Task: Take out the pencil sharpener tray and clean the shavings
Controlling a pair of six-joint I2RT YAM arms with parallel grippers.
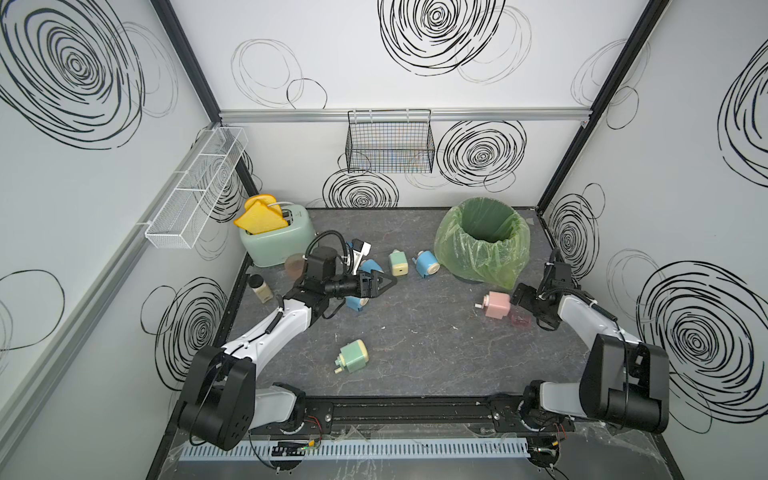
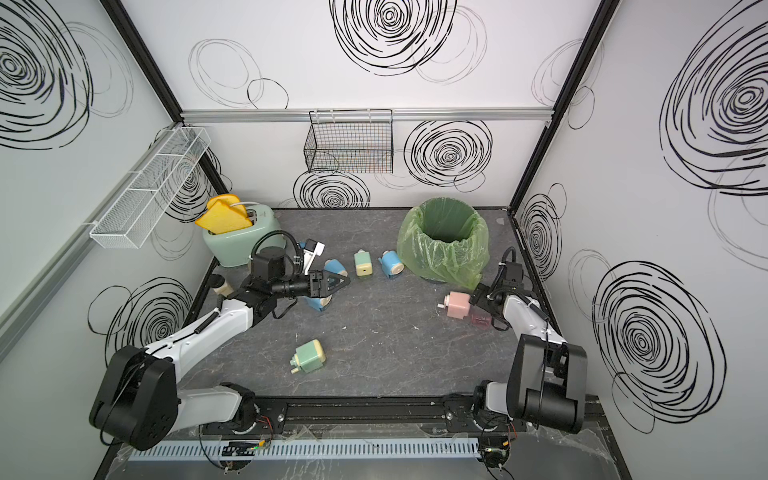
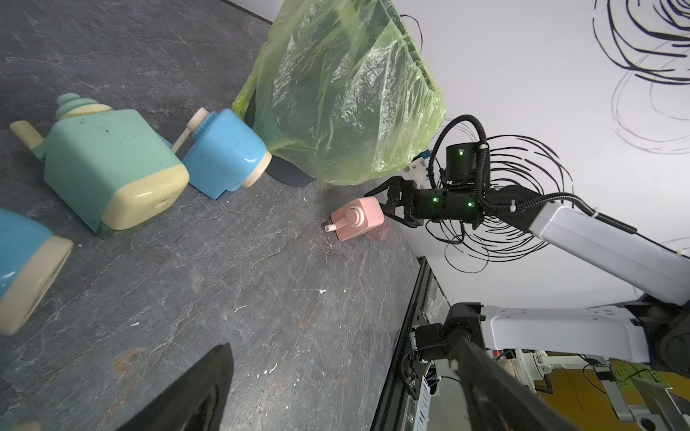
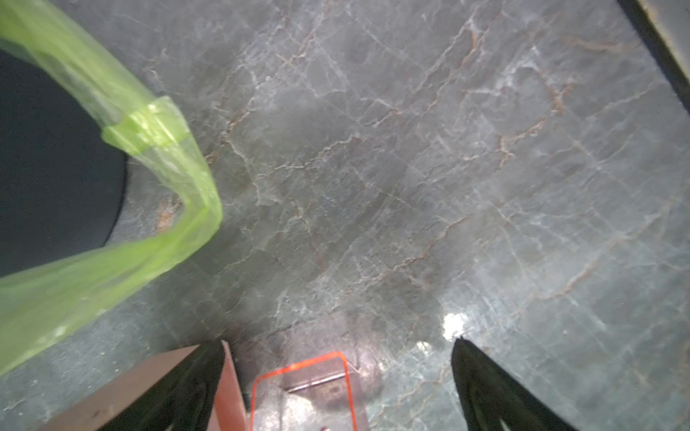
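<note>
A pink sharpener (image 1: 495, 304) lies on the right of the table. Just right of it on the table is its clear tray (image 4: 302, 395) with an orange-red rim, touching or very close to the pink body. My right gripper (image 1: 524, 294) is open just over the sharpener and tray, nothing between its fingers; in the right wrist view the tray sits low between the fingertips. My left gripper (image 1: 384, 281) stands open above the left-middle of the table, beside blue sharpeners (image 3: 226, 154), holding nothing.
A green-bagged bin (image 1: 480, 244) stands behind the pink sharpener, its loose bag edge hanging near the right gripper. Green sharpeners (image 1: 352, 356) lie at front left and back middle. A mint toaster (image 1: 276, 244) is at back left. The front middle is mostly clear, with small scattered bits.
</note>
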